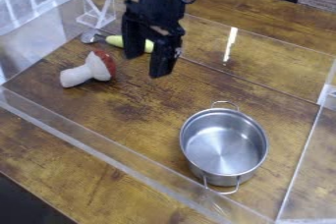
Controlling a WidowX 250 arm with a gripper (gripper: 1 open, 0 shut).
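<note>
My black gripper [149, 46] hangs over the back left of the wooden surface, open, its two fingers pointing down. Behind and partly under it lies a pale yellow-green elongated object [118, 43]. To its lower left is a white object with a red part [84, 73], lying on the wood. A steel pot [223, 146] with two wire handles stands empty at the front right.
Clear plastic walls edge the wooden work area [118, 130] on the sides and front. A white rack [97, 12] is at the back left. The middle and back right are clear.
</note>
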